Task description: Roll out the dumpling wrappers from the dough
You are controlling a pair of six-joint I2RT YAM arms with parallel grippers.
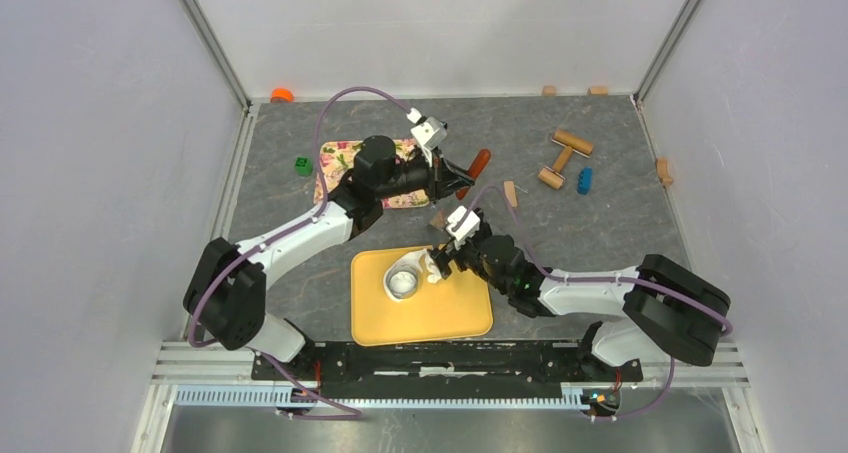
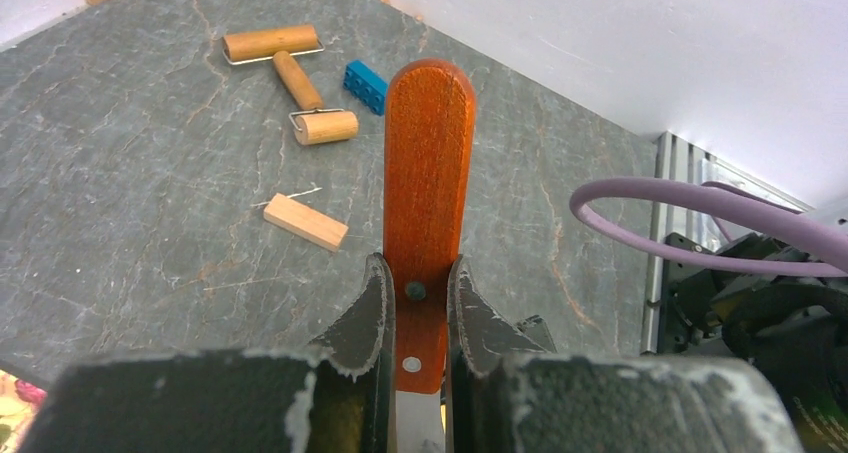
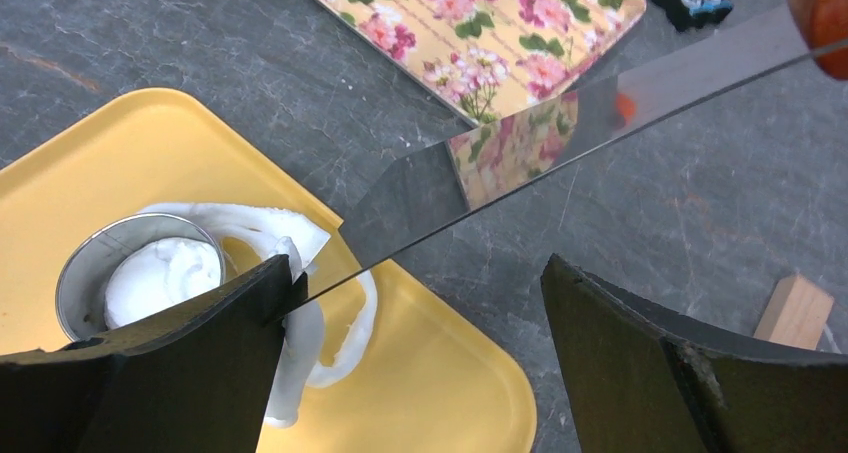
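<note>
A knife with a wooden handle (image 2: 428,173) is held upright in my left gripper, which is shut on that handle. Its blade (image 3: 400,213) reaches down toward the yellow tray (image 1: 372,318), where its end meets white dough strips (image 3: 355,343) beside a metal cup (image 3: 80,293) holding white dough. My right gripper is open over the tray, one finger by the blade's end and the dough, which it partly hides.
A floral board (image 3: 500,23) lies at the back left. A roller (image 1: 565,153), a blue block (image 1: 585,181) and a wooden block (image 2: 305,222) lie at the right. A green block (image 1: 304,166) is at the left.
</note>
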